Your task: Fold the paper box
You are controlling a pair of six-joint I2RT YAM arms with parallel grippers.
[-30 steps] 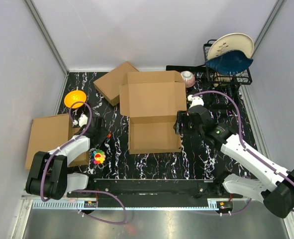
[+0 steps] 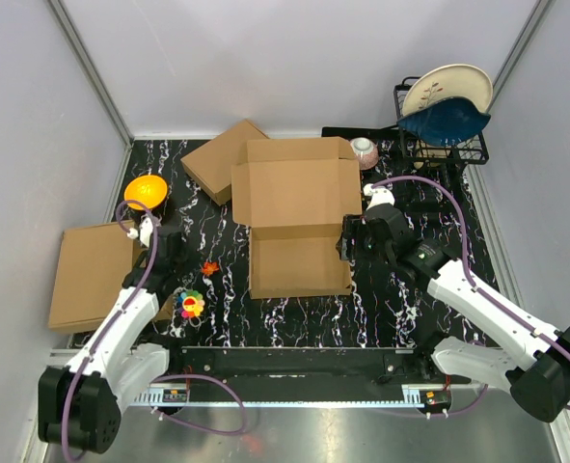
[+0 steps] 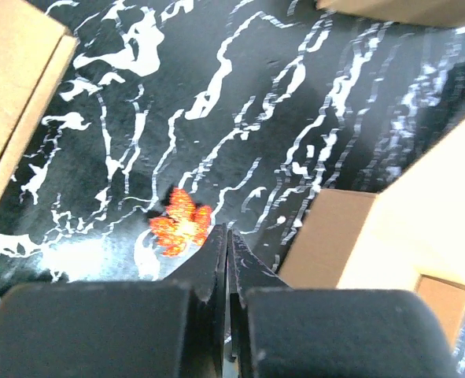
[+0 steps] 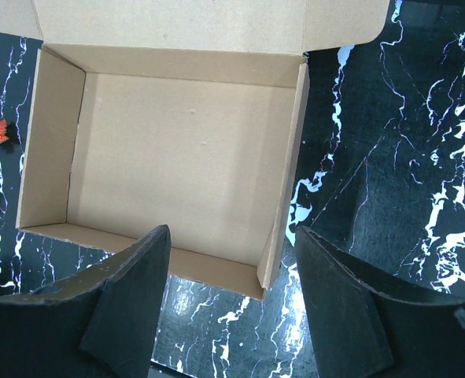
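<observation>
The brown paper box (image 2: 300, 275) lies open at mid-table. Its walls stand up, and its lid panel (image 2: 294, 193) is spread out behind with side flaps out. In the right wrist view the box's right wall (image 4: 289, 177) and near right corner show between the parted fingers of my right gripper. That gripper is open and grips nothing; its height over the wall is hard to judge. My left gripper is shut, with nothing visible between its fingers. It stands left of the box, apart from it, close to a red leaf-shaped ornament (image 3: 181, 224).
Flat cardboard boxes lie at the left (image 2: 94, 275) and at the back (image 2: 217, 159). Near the left arm are a yellow bowl (image 2: 147, 191) and a colourful flower toy (image 2: 190, 304). A dish rack (image 2: 473, 152) and a cup (image 2: 365, 152) occupy the back right.
My left arm has drawn back leftward, uncovering more of the red ornament. The right arm and the box have stayed put.
</observation>
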